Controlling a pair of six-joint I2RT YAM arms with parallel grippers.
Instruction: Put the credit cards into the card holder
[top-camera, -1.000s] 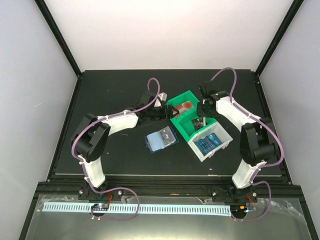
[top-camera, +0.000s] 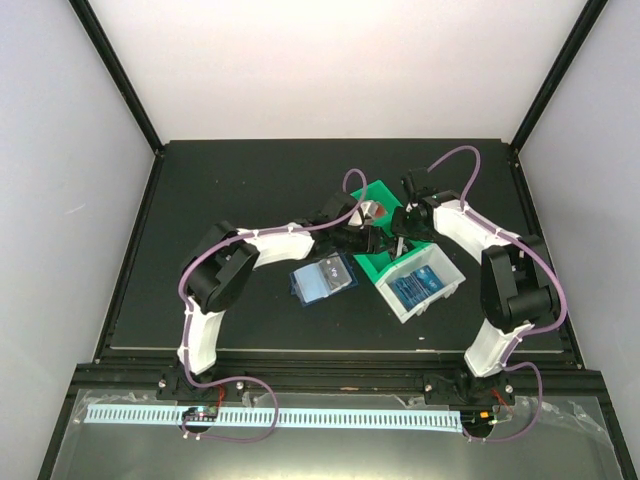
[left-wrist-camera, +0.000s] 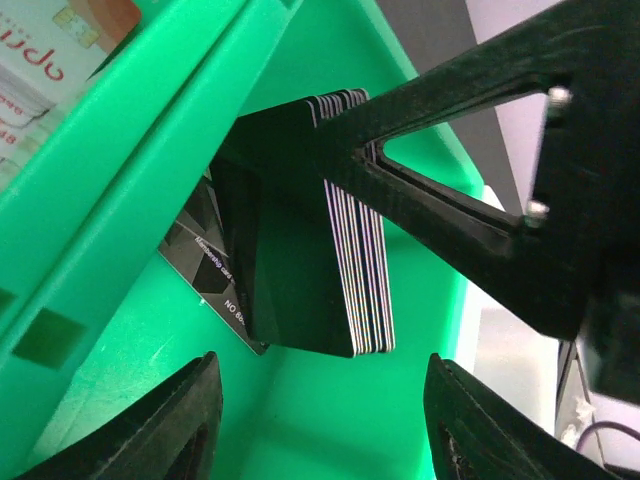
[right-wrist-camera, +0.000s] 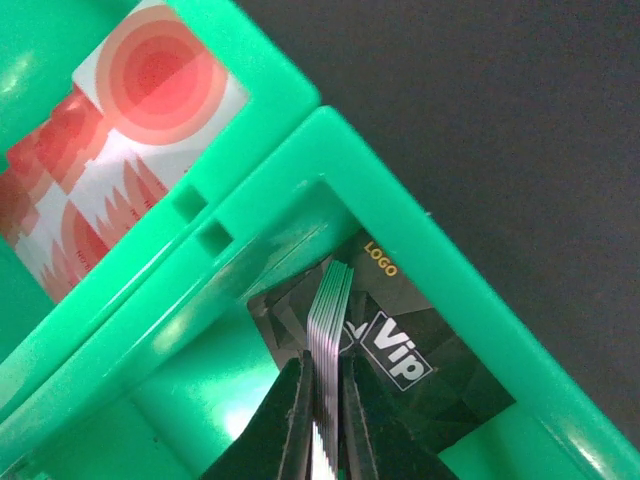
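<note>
A stack of black cards (left-wrist-camera: 290, 240) is tilted up on edge inside a green bin compartment (left-wrist-camera: 300, 400), with the right gripper shut on it. More black cards with "Vip" lettering (right-wrist-camera: 400, 350) lie flat on the compartment floor beneath. My left gripper is open, its fingers on either side of the stack's lower end and short of it; nothing is between them. The blue card holder (top-camera: 323, 278) lies spread on the table, left of the bins, a clear pocket on its right side. From above, the arms partly hide the stack.
Red-and-white cards (right-wrist-camera: 140, 110) fill the neighbouring green compartment, behind a raised divider wall (left-wrist-camera: 130, 140). A white bin (top-camera: 448, 268) with blue cards (top-camera: 416, 287) adjoins the green one. The left half of the black table (top-camera: 230, 180) is clear.
My left gripper has moved right, from the red-card compartment's edge to over the compartment with the black cards. The right gripper has shifted only slightly. The card holder has stayed put.
</note>
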